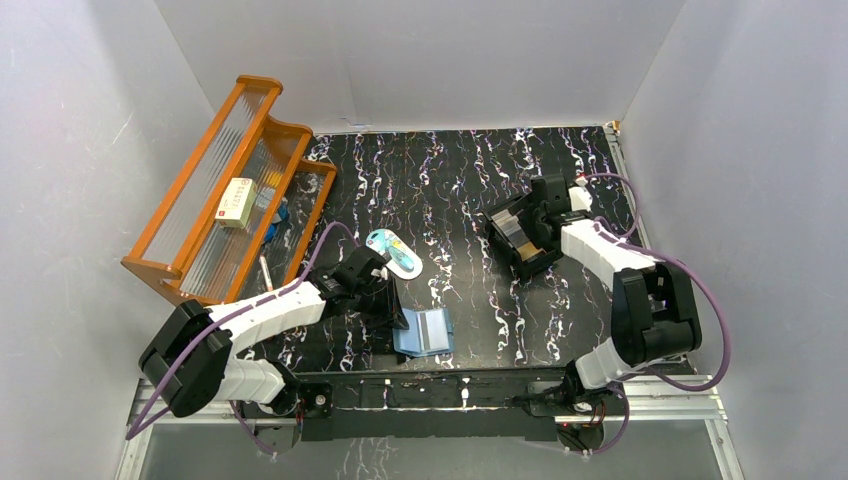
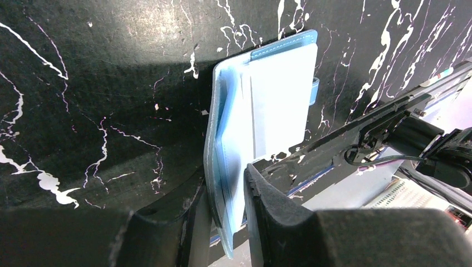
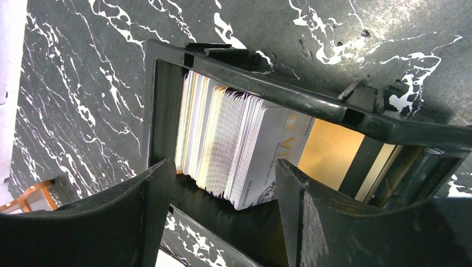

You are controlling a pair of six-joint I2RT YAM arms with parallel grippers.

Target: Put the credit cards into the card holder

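Observation:
The blue card holder [image 1: 433, 332] lies spread near the table's front edge, its white inner page [image 2: 285, 92] showing. My left gripper straddles the holder's left edge, fingers apart with the leaves between them; whether they pinch is not clear. On the right, a stack of cards [image 3: 225, 142] stands leaning in a black tray [image 3: 261, 86]. Over that tray my right gripper is open, with the stack beyond and between its fingertips and nothing gripped. The card nearest the right finger is grey with gold lettering.
Behind the left gripper lies a white and blue rounded item [image 1: 402, 262]. A wooden shelf [image 1: 262, 130] with a cream box [image 1: 237, 202] stands at the left. The table between holder and tray is clear.

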